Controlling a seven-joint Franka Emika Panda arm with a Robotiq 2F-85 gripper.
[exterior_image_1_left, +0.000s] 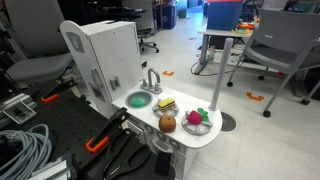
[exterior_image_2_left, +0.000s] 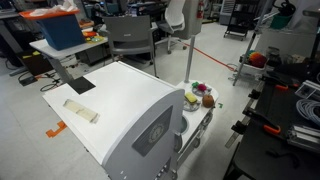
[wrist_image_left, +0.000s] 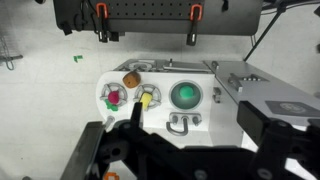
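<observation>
My gripper hangs above the toy kitchen with its two dark fingers spread wide, open, and nothing shows between them. Below it, the white counter (exterior_image_1_left: 180, 98) holds a round sink with a green disc (wrist_image_left: 185, 94) inside and a curved faucet (wrist_image_left: 178, 125) beside it. A yellow item (wrist_image_left: 146, 100) lies on the burner nearer the sink. On the outer burner sit a pink-red item (wrist_image_left: 113, 97) and a green piece (exterior_image_1_left: 204, 115). The brown round item (wrist_image_left: 131, 79) rests by the counter's front edge. I cannot clearly make out the gripper in either exterior view.
A tall white cabinet (exterior_image_1_left: 100, 60) rises at the sink end of the counter. Along the front runs a black table (wrist_image_left: 160, 18) with orange clamps (wrist_image_left: 195, 12) and a coiled cable (exterior_image_1_left: 25, 155). Chairs (exterior_image_1_left: 278, 45) stand behind, with open floor around the counter's far end.
</observation>
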